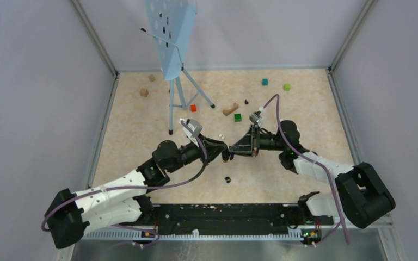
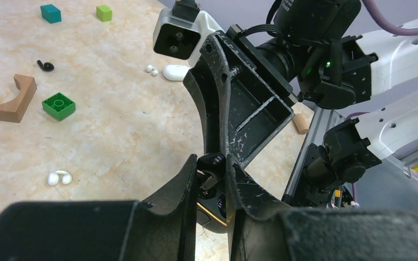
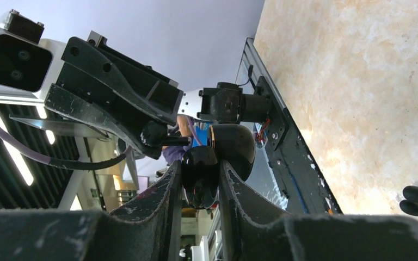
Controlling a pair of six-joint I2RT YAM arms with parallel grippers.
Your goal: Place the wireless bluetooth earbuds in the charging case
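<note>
A glossy black charging case with gold trim (image 3: 233, 149) stands open, and my right gripper is shut on one half of it. My left gripper is shut on a small black earbud (image 3: 155, 132), its stem pointing toward the case. Both grippers meet over the middle of the table in the top view, with the case (image 1: 226, 156) just below the left fingertips. In the left wrist view the case (image 2: 212, 222) is partly hidden behind the left fingers; whether the earbud touches it I cannot tell. Another black earbud (image 3: 416, 201) lies on the table.
White earbuds (image 2: 59, 178) and a white case (image 2: 176, 72) lie on the table. Farther back are a green block (image 1: 238, 117), a brown arch block (image 1: 231, 109) and a small black piece (image 1: 246, 101). A light-blue stand (image 1: 171, 109) rises at the back left. The front table is mostly clear.
</note>
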